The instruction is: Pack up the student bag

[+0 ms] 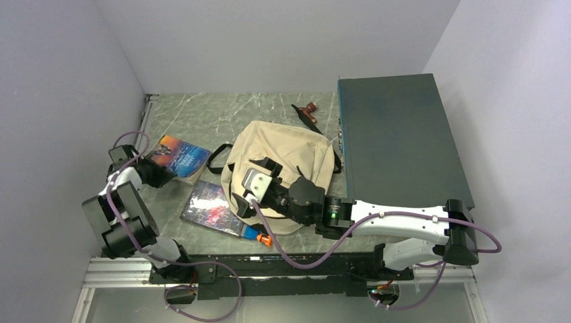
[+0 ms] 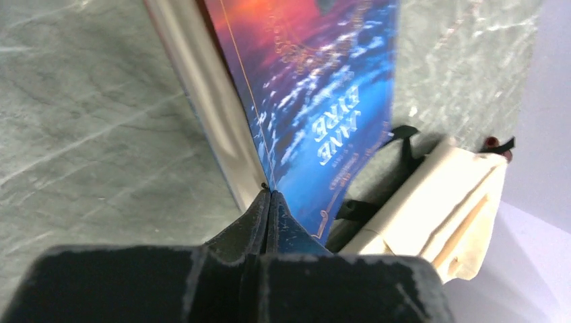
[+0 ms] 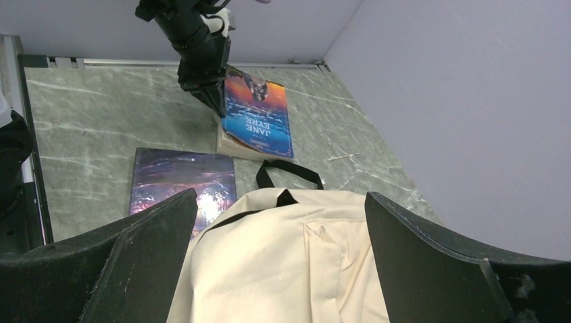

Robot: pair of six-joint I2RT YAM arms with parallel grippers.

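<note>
My left gripper is shut at the edge of the thick Jane Eyre book (image 2: 316, 114) on the left of the table; whether the cover is pinched is unclear. A dark glossy book (image 1: 209, 205) lies in front of it. The cream bag (image 1: 283, 141) with black straps sits mid-table. My right gripper stands open above the bag, with nothing seen between its fingers.
A large dark board (image 1: 397, 128) covers the right side. A brown object (image 1: 309, 111) lies behind the bag, and an orange-and-blue item (image 1: 261, 237) at the front edge. The back left is clear.
</note>
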